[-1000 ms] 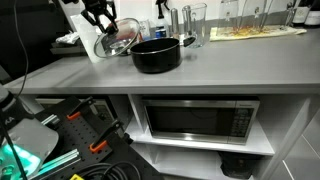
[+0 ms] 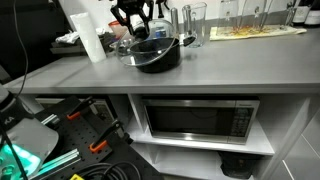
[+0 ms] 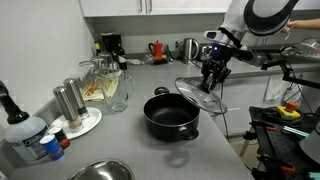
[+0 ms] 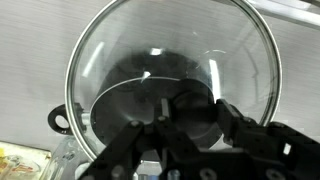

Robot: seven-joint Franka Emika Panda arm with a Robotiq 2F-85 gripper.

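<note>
A clear glass lid (image 4: 170, 60) with a metal rim hangs from my gripper, which is shut on the lid's dark knob. In exterior view 2 the tilted lid (image 3: 200, 94) shows at the right side of the black pot (image 3: 172, 116), partly above it. The pot (image 2: 158, 62) stands on the counter in exterior view 1, with the lid over its left part and my gripper (image 2: 133, 22) above. Through the glass in the wrist view, the dark pot (image 4: 125, 95) shows below. The exact contact between lid and pot cannot be told.
Glass pitchers (image 3: 117, 92) and a mat stand behind the pot. A metal bowl (image 3: 102, 172), a white plate (image 3: 83, 125) with jars, and a paper towel roll (image 2: 88, 36) are also on the counter. The counter's front edge (image 2: 230, 87) is clear.
In exterior view 1 the lid has moved rightward with my gripper, from left of the pot to over it. Its tilt has changed. The pot has stayed in place.
</note>
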